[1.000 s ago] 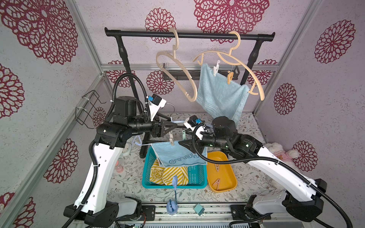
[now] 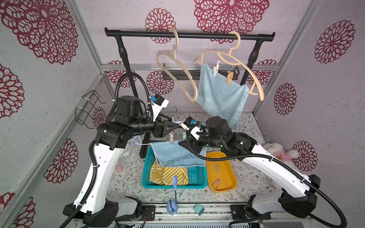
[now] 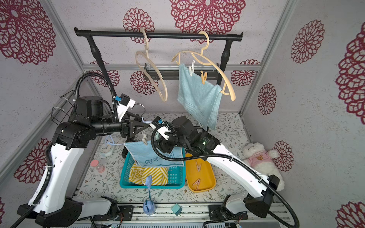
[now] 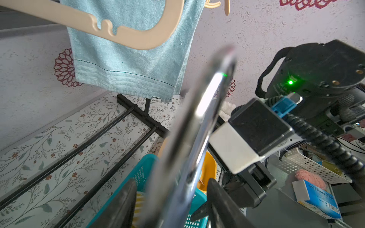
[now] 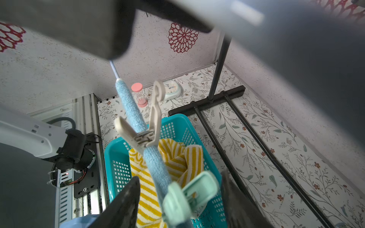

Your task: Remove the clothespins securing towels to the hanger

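Observation:
My left gripper (image 2: 175,128) is shut on the light blue hanger (image 2: 141,144); the hanger's metal hook (image 4: 205,110) rises blurred between the fingers in the left wrist view. A blue HELLO towel (image 2: 178,154) hangs from its bar, with a beige clothespin (image 5: 146,133) and a green clothespin (image 5: 190,195) clipped on. In the right wrist view my right gripper is open, one finger (image 5: 123,201) on each side of the green pin, which looks free of both. A second blue towel (image 2: 220,93) on the rack carries a white pin (image 2: 216,69) and an orange pin (image 2: 230,77).
Below the towel stands a teal basket (image 2: 146,178) with a yellow striped towel (image 2: 171,174). Beside it, a yellow tray (image 2: 228,178) holds pink clothespins (image 2: 216,183). An empty beige hanger (image 2: 190,81) hangs on the black rail (image 2: 197,35), close above the arms.
My right gripper came left to the green pin. The left gripper and its hanger moved slightly right.

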